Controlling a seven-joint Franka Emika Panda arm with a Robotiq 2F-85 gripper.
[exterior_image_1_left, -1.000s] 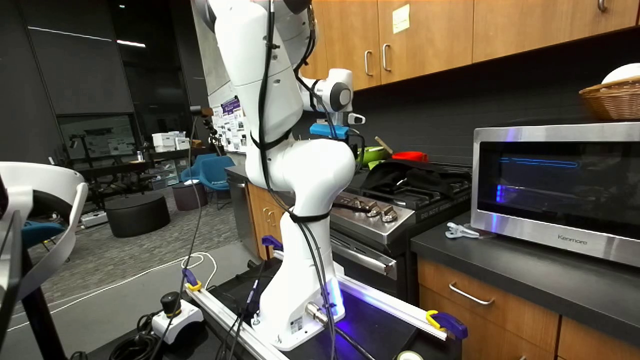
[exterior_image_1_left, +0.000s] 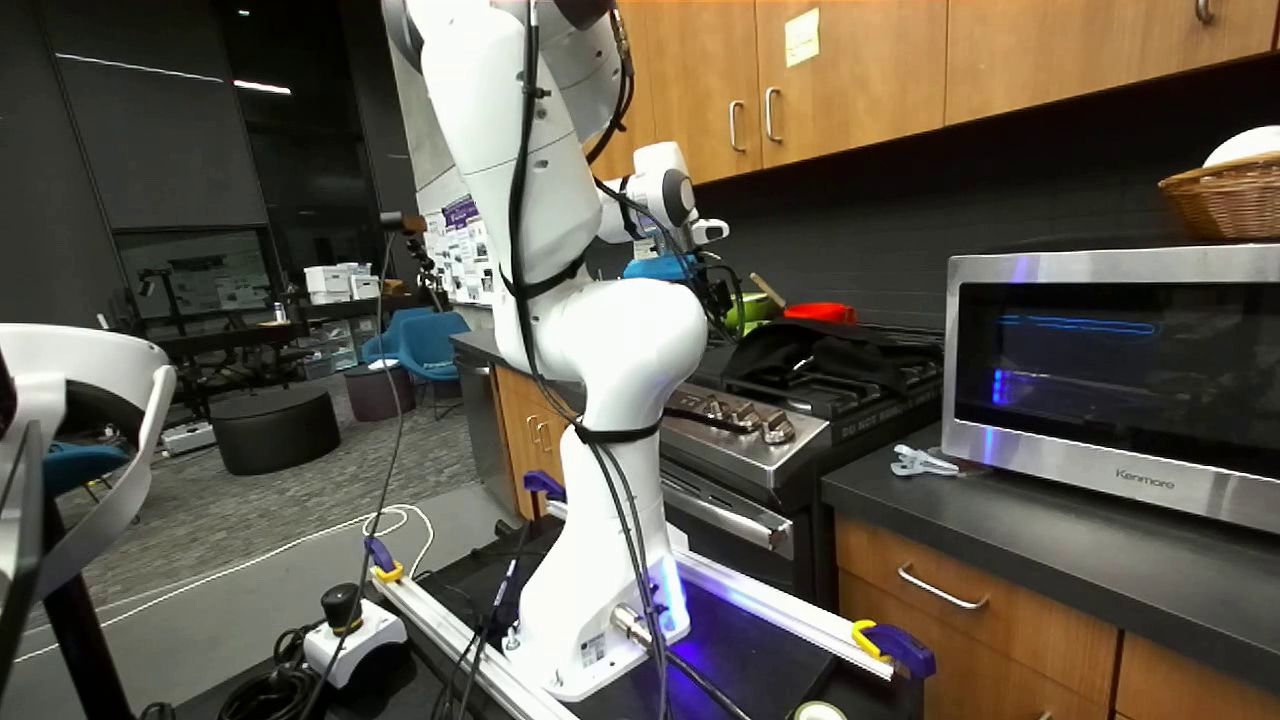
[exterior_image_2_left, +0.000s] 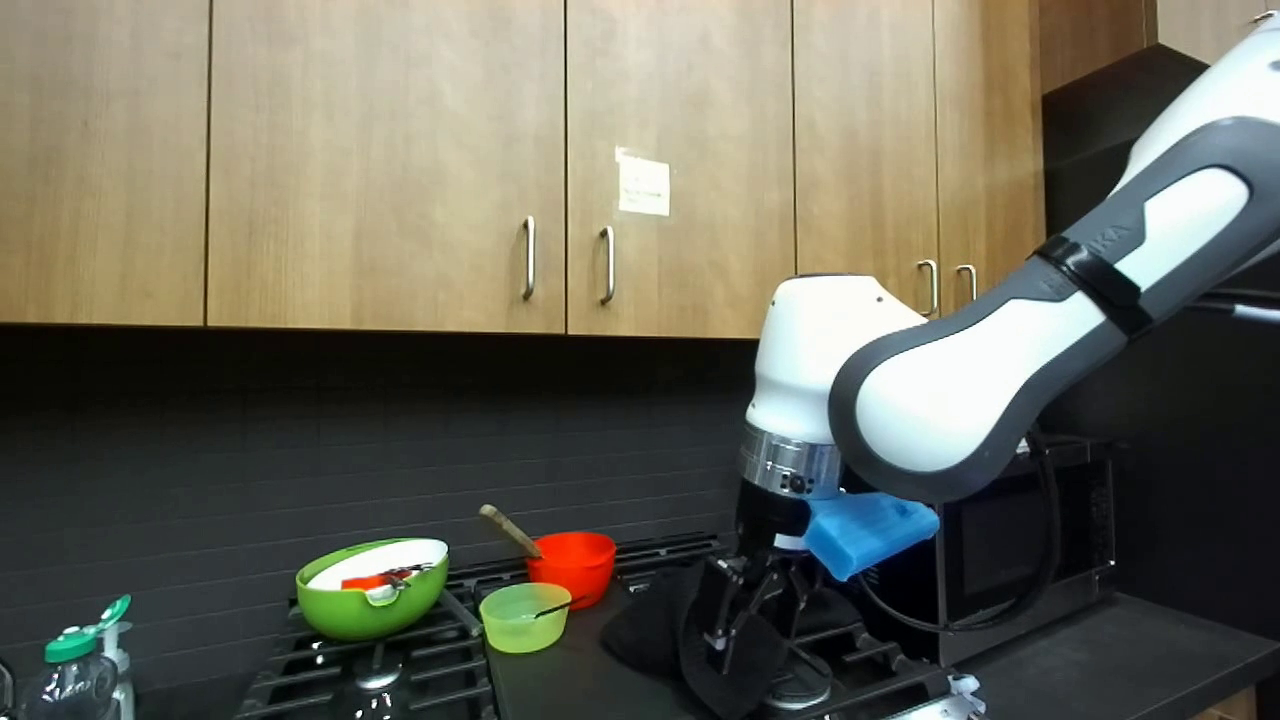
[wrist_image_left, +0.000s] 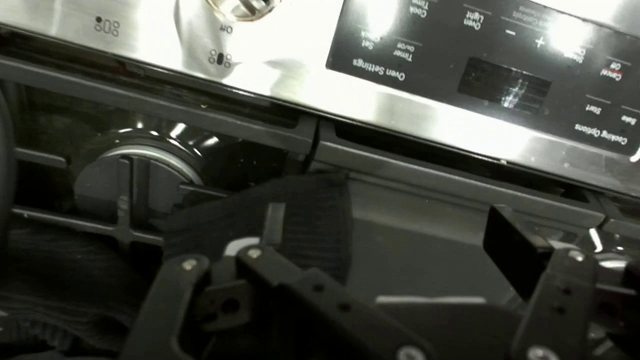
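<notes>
Black cloth (exterior_image_2_left: 654, 624) lies bunched over the right part of the stove; in the wrist view a ribbed flap of the dark cloth (wrist_image_left: 318, 219) extends from the left toward the flat middle plate (wrist_image_left: 408, 252). Low over the stove, my gripper stands open, its fingers wide apart. The flap lies by the left finger; whether they touch, I cannot tell. Nothing is gripped. In exterior view 2 the dark gripper (exterior_image_2_left: 750, 618) blends with the cloth, so its fingertips are hard to make out. The arm hides the gripper in exterior view 1.
Left of the gripper stand a green bowl (exterior_image_2_left: 354, 612) with items in it, a red pot (exterior_image_2_left: 576, 564) and a light green bowl (exterior_image_2_left: 524, 630). The stove's control panel (wrist_image_left: 444, 66) borders the grates. A microwave (exterior_image_1_left: 1110, 384) occupies the counter at right.
In exterior view 1 my wrist has shifted slightly left and down and now tilts more. The black cloth on the stove looks unchanged there.
</notes>
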